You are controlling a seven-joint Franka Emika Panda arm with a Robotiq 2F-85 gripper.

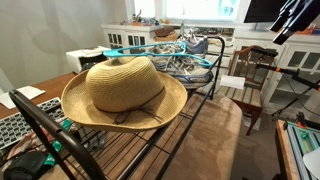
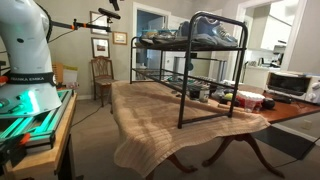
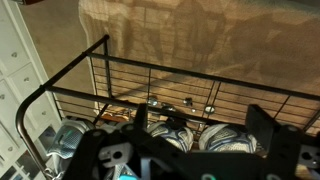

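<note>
A straw sun hat (image 1: 125, 95) with a thin band rests on the near end of a black metal rack (image 2: 182, 90). Behind its crown, a blue hanger-like piece (image 1: 140, 49) stretches across the rack. Grey sneakers (image 1: 185, 65) sit on the rack's far part; in the wrist view striped shoes (image 3: 225, 138) show beyond the rack's bars. My gripper is open, its two dark fingers spread apart with nothing held between them. It hangs high above the rack, and exterior view 1 catches only part of the arm at upper right.
A brown cloth (image 2: 180, 135) covers the table under the rack. A wooden chair (image 1: 247, 85) stands beyond the table. To the left lie a keyboard (image 1: 15, 128) and dark clutter. Cloth beside the rack is bare.
</note>
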